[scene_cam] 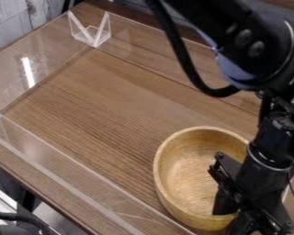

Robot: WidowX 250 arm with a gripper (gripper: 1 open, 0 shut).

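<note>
A yellow-tan wooden bowl (182, 172) sits at the lower right of the wooden table. My black gripper (235, 197) is down at the bowl's right side, over its front rim, with its fingers partly inside or against it. The fingertips are dark and overlap, so I cannot tell how far apart they stand or whether the rim is between them.
The wooden tabletop (95, 115) is clear to the left and behind the bowl. Clear plastic guards run along its edges, with a clear bracket (91, 29) at the back left. A dark cable hangs past the lower left edge.
</note>
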